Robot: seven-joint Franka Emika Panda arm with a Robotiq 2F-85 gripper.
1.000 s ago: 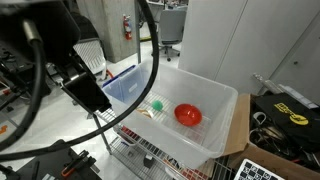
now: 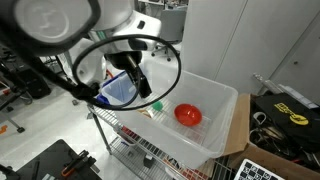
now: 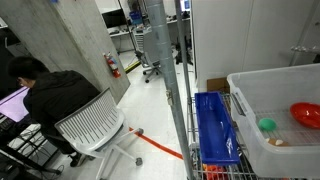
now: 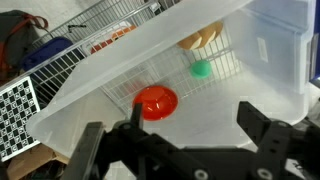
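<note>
A translucent white bin (image 2: 215,88) holds a red bowl (image 2: 187,115) and a small green item (image 2: 157,105). From above, in the wrist view, the red bowl (image 4: 157,102) lies nearer the left finger, and the green item (image 4: 201,69) is farther up. Tan-brown pieces (image 4: 200,38) lie beyond it along the bin's side. My gripper is open over the bin, its dark fingers (image 4: 250,118) wide apart with nothing between them. In exterior view 1 the arm fills the upper left, and the fingertips are hard to make out.
A blue tray (image 3: 214,130) stands on the wire rack beside the bin (image 3: 240,78). To the bin's right is a cardboard box (image 2: 238,128), with black bags (image 2: 290,120) and a white grid panel (image 2: 255,171) near it. A person (image 3: 60,100) sits at far left.
The arm has moved from the left, up and right to over the bin's near-left side in exterior view 1. The bowl and green item have not moved.
</note>
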